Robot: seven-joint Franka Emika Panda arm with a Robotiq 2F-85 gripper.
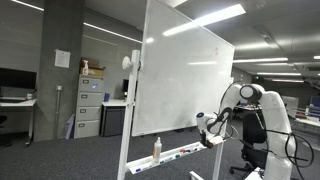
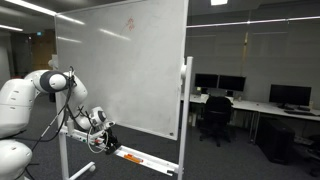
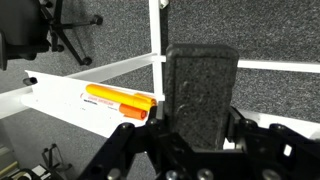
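Observation:
A dark block [image 3: 204, 75], which looks like a whiteboard eraser, fills the middle of the wrist view. My gripper is shut on it, with a finger along each side. In exterior view 1 the gripper [image 1: 207, 139] is at the right end of the whiteboard's tray [image 1: 143, 165], low by the board's bottom edge. Exterior view 2 has it at the left end of the tray. Two orange markers [image 3: 119, 92] lie side by side on the tray, left of the block in the wrist view. The block's underside is hidden.
The large whiteboard [image 1: 180, 80] rises above the tray, close to the arm. A clear bottle [image 1: 157, 149] stands on the tray's far left part. Frame bars [image 3: 115, 68] cross near the gripper. Office chairs [image 2: 216, 117] and desks are farther off.

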